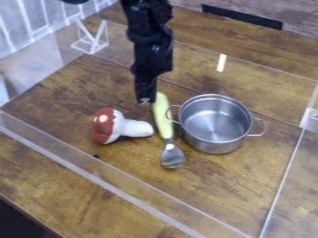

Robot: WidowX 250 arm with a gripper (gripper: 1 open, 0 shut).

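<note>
A black robot gripper (139, 97) hangs above the table, behind the toy mushroom and the spoon, motion-blurred; I cannot tell how far its fingers are apart. The toy mushroom (110, 125), red-capped with a white stem, lies on its side on the wooden table (74, 186). To its right a spoon (163, 117) with a pale green handle lies with its metal bowl toward the front. A steel pot (218, 124) with two handles stands right of the spoon.
The wooden table is clear at the left, the front and behind the pot. A small white strip (221, 63) lies at the back. Transparent edges cross the front left and right.
</note>
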